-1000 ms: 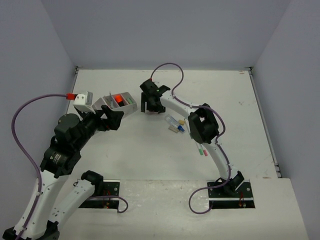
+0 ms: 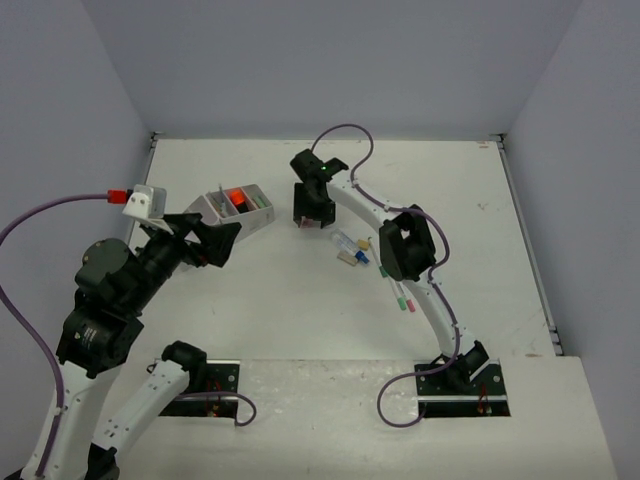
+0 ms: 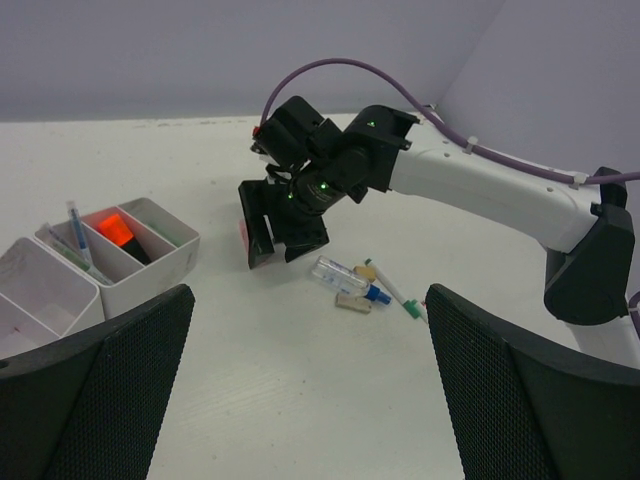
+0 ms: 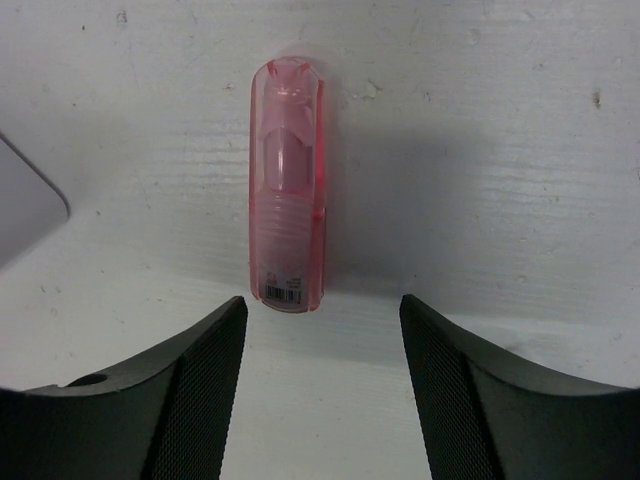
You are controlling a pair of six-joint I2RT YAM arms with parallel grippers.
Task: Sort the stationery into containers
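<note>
A pink translucent stationery piece (image 4: 288, 190) with a small barcode lies on the table in the right wrist view. My right gripper is open over it; the piece's near end sits between the fingers, closer to the left one, and nothing is gripped. From above, the right gripper (image 2: 314, 222) mostly covers this piece. My left gripper stands open and empty, facing the table from the left side. A white divided container (image 3: 148, 270) holds an orange-and-black item (image 3: 121, 236) and several pens. A clear blue-capped bottle (image 3: 340, 275) lies on the table.
Erasers (image 2: 347, 258) lie near the bottle. Several pens and markers (image 2: 402, 297) rest beneath or beside the right arm. An empty white compartment (image 3: 38, 280) adjoins the filled ones. Free table stretches across the front middle and far right.
My right gripper has moved slightly to the right in the top view, over the pink piece. The left arm has moved to the left.
</note>
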